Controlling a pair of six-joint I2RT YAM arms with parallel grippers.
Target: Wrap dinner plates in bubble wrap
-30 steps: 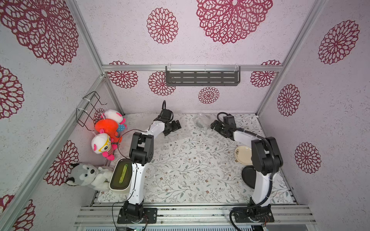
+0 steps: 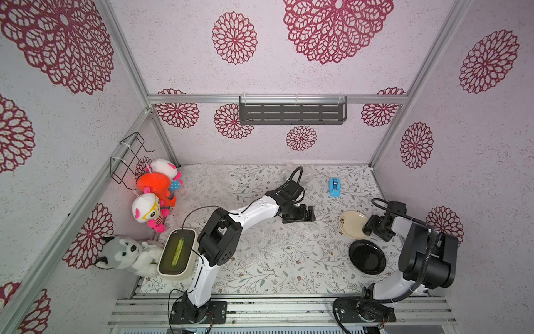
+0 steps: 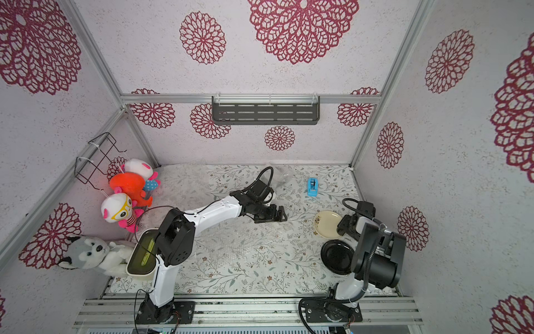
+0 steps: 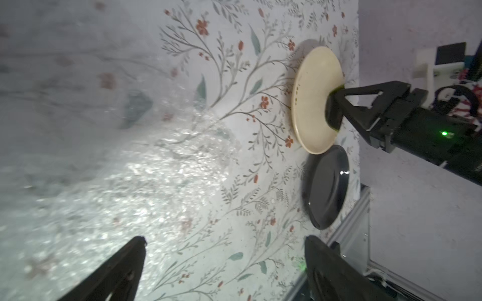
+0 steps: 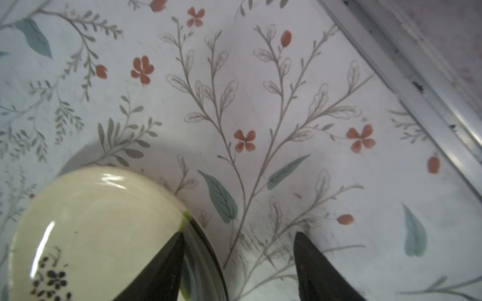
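Clear bubble wrap (image 4: 145, 190) lies spread over the left and middle of the table, glossy and hard to outline from above. My left gripper (image 2: 310, 213) hovers near its right end, open; in the left wrist view nothing shows between its fingers. At the right, a cream plate (image 2: 351, 224) with a dark patch on one edge lies behind a black plate (image 2: 367, 257). My right gripper is at the cream plate's right edge, fingers apart. One finger (image 5: 163, 273) overlaps the dark-edged rim in view, the other is outside it; contact cannot be told.
A blue tape dispenser (image 2: 335, 187) stands behind the plates. On the left are plush toys (image 2: 150, 192), a plush husky (image 2: 128, 253) and a bin (image 2: 169, 274). The right wall stands close beside the right arm.
My left gripper has moved right and forward, and the wrap now spreads farther across the middle. The right gripper has gone from the back of the table to the cream plate's right edge.
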